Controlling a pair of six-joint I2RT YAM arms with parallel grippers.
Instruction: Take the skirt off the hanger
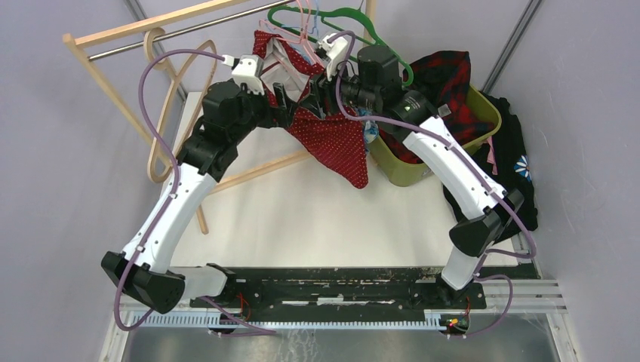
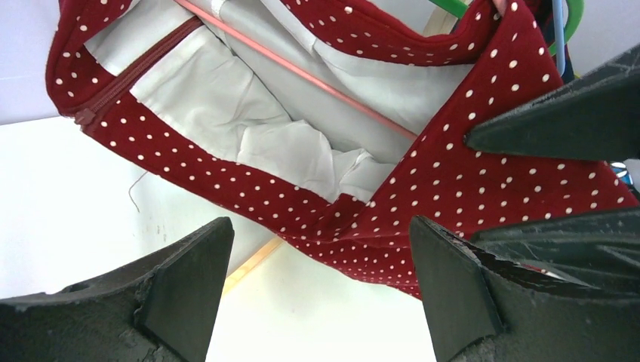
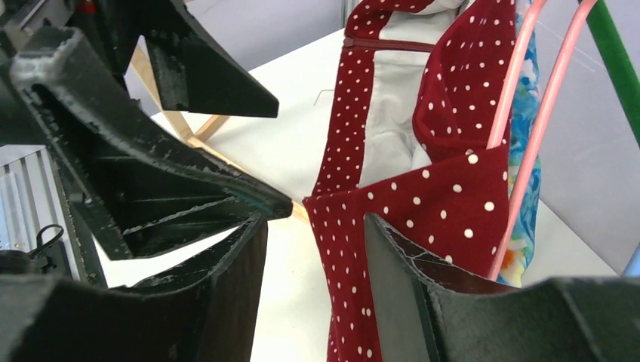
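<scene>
A dark red skirt (image 1: 332,143) with white dots hangs from a pink hanger (image 3: 540,124), its pale lining (image 2: 219,83) showing inside the waist. My left gripper stands open at the skirt's left side, with the dotted waist edge crossing beyond its fingertips. From the right, my right gripper reaches in at the front, part open. A corner of the skirt's waistband lies at its gap, partly behind one finger (image 3: 407,294); neither finger is clearly pressed on it. In the left wrist view, the right gripper's dark fingers (image 2: 551,124) overlap the red cloth.
A green hanger (image 1: 362,19) and a blue patterned garment (image 3: 528,151) hang close behind the skirt. Beige hangers (image 1: 170,98) hang at left on the metal rail (image 1: 226,16). A green bin (image 1: 407,173) with plaid cloth stands at right. The white table's front is clear.
</scene>
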